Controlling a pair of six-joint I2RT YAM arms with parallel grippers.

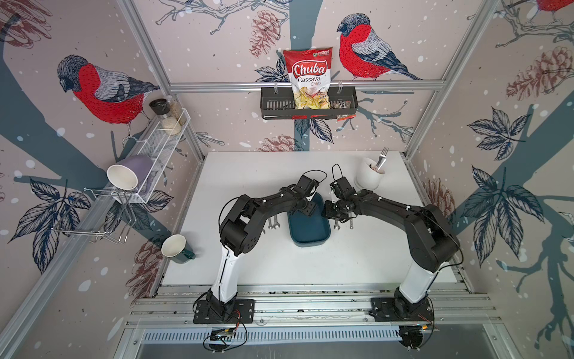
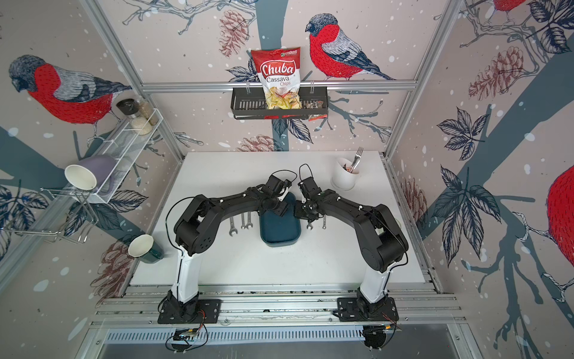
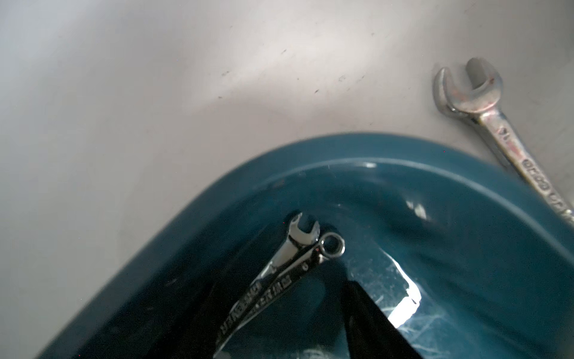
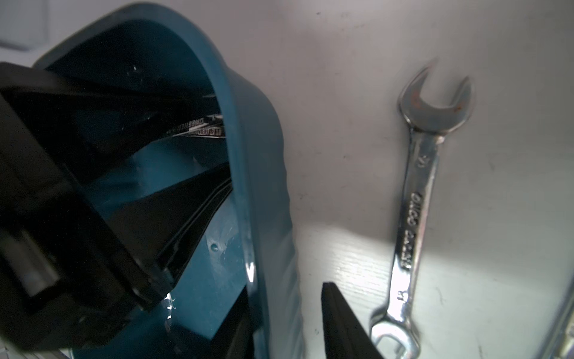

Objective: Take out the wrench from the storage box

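Two small wrenches [image 3: 275, 269] lie together inside the blue storage box [image 1: 309, 236], against its wall in the left wrist view. My left gripper is open inside the box, its fingers either side of and beside those wrenches, holding nothing. My right gripper is open at the box's right wall, the rim between or just beside its fingertips. Outside the box a wrench [image 4: 418, 209] lies on the table in the right wrist view, and the same wrench [image 3: 502, 131] shows beyond the rim in the left wrist view.
More wrenches [image 2: 233, 227] lie left of the box. A white cup with cutlery [image 1: 369, 176] stands at back right, a green mug [image 1: 177, 247] at front left. The front table [image 1: 346, 263] is otherwise clear. A wire rack [image 1: 143, 173] hangs on the left wall.
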